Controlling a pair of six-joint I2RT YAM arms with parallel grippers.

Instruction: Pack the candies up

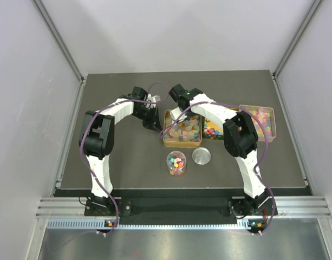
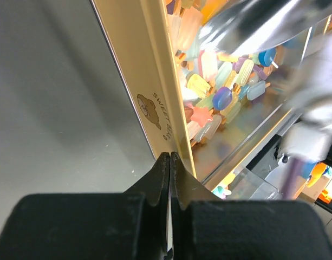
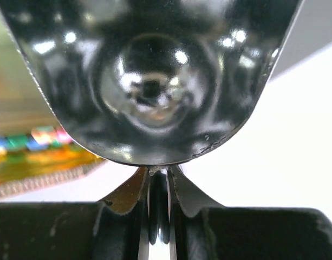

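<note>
A yellow candy tin (image 1: pixel 182 142) holds mixed pastel candies (image 2: pixel 206 76). My left gripper is shut, nothing visible between its fingers, at the outer left wall of this tin, which carries a bear print. My right gripper is shut on a shiny metal scoop (image 3: pixel 149 97), whose bowl fills much of the right wrist view; from above, that gripper is over the tin. A round clear jar (image 1: pixel 176 162) with colourful candies stands in front of the tin.
A round lid (image 1: pixel 201 156) lies beside the jar. Another candy box (image 1: pixel 213 130) adjoins the tin on the right, and a pink-rimmed box (image 1: pixel 266 138) sits farther right. The table's left and back areas are clear.
</note>
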